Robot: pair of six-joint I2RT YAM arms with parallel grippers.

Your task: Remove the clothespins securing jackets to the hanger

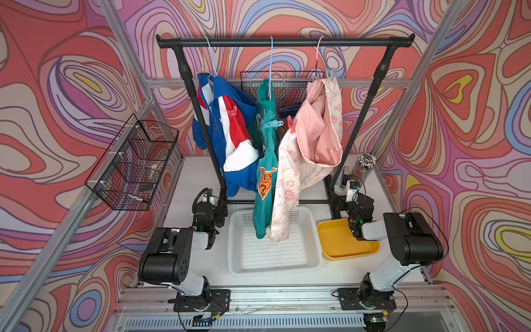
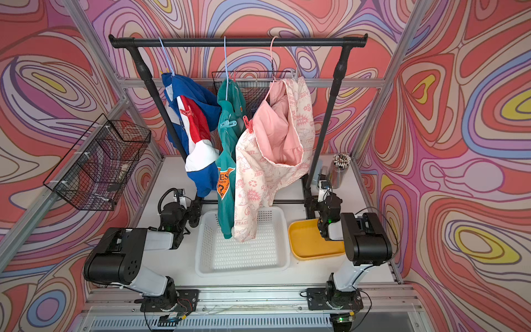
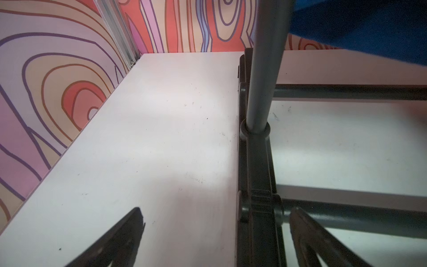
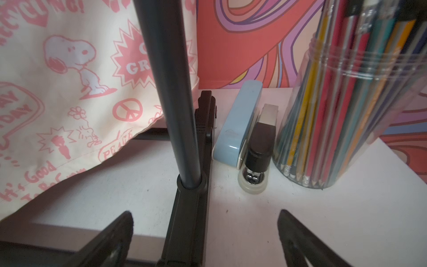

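Observation:
Three jackets hang from the rack: a blue, white and red jacket (image 1: 237,157), a teal jacket (image 1: 266,191) and a pink patterned jacket (image 1: 290,182). On the blue one's red panel is a red clothespin (image 1: 232,110). A light blue clothespin (image 1: 273,124) grips the teal one, and another red clothespin (image 1: 291,124) is at the edge of the pink one. Low by the rack's left foot, my left gripper stands open and empty. My right gripper, also open and empty, is beside the right foot, beyond the pink jacket's hem.
Below the jackets lie a white basket (image 1: 237,265) and, to its right, a yellow tray (image 1: 326,251). Staplers (image 4: 238,122) and a pencil cup (image 4: 320,173) stand beyond the right gripper. Rack posts (image 3: 266,66) rise close to both grippers.

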